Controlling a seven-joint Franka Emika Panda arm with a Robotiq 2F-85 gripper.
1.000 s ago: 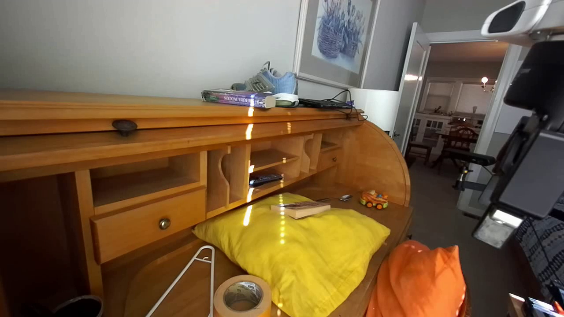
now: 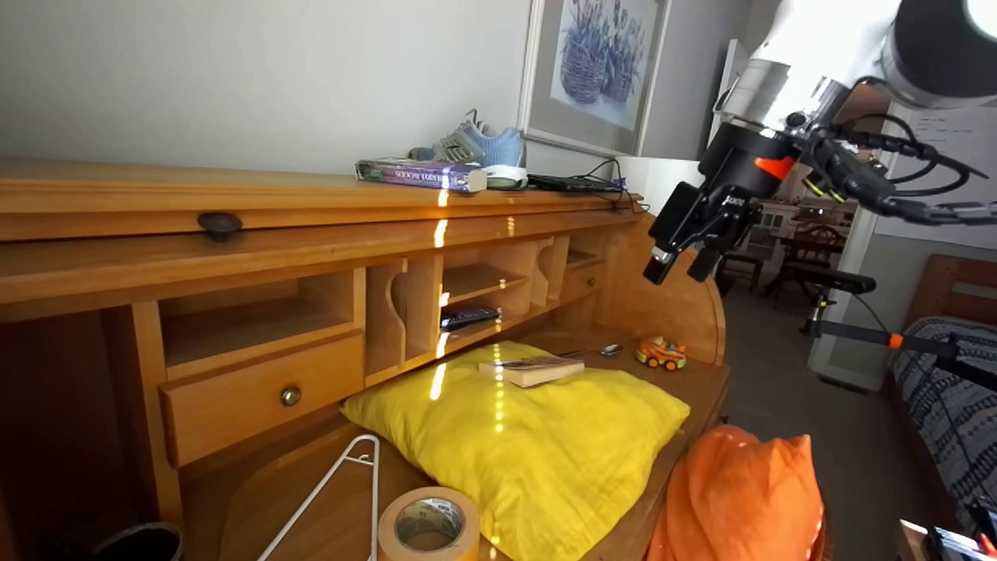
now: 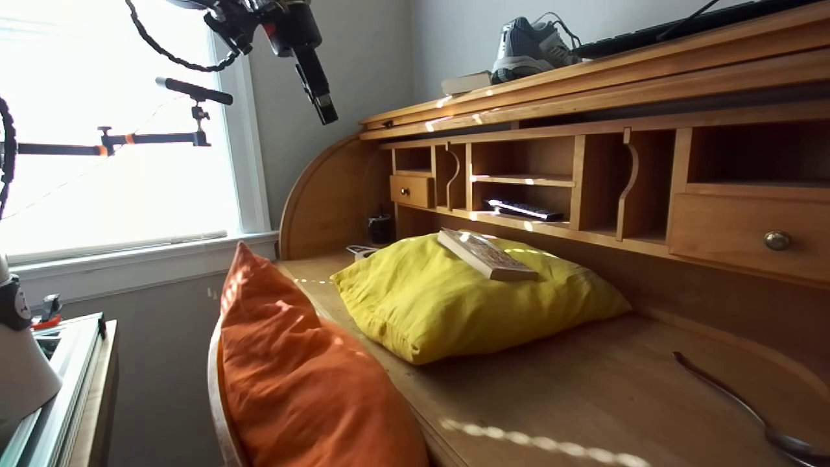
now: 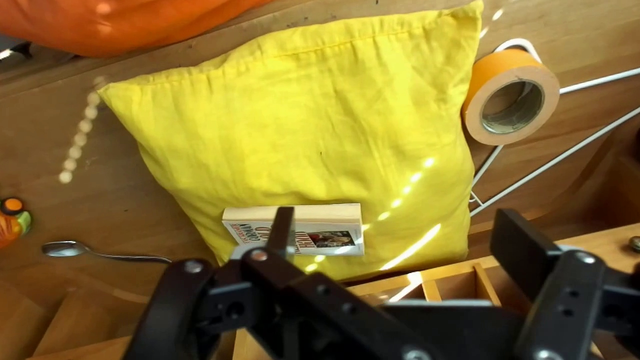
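My gripper point(image 2: 679, 268) hangs in the air over the desk, fingers apart with nothing between them. In the wrist view the two dark fingers point(image 4: 520, 255) stand wide of each other. Below lies a yellow pillow point(image 4: 312, 132) on the wooden desk. A paperback book point(image 4: 312, 231) rests on the pillow, near its edge by the cubbyholes; one finger covers part of its cover in the wrist view. A roll of tape point(image 2: 429, 528) and a white hanger point(image 2: 322, 491) lie beside the pillow. On the other side are a spoon point(image 4: 66, 248) and an orange toy car point(image 2: 661, 354).
Cubbyholes with drawers point(image 2: 266, 393) line the back, one holding a black remote point(image 3: 522, 210). Above, the desk top carries a shoe point(image 2: 486, 149) and another book point(image 2: 420, 174). An orange pillow point(image 3: 311, 373) stands at the desk's front edge.
The arm has swung from the right edge of exterior view 1 toward the desk, and its gripper now points down over it. The objects on the desk look unmoved.
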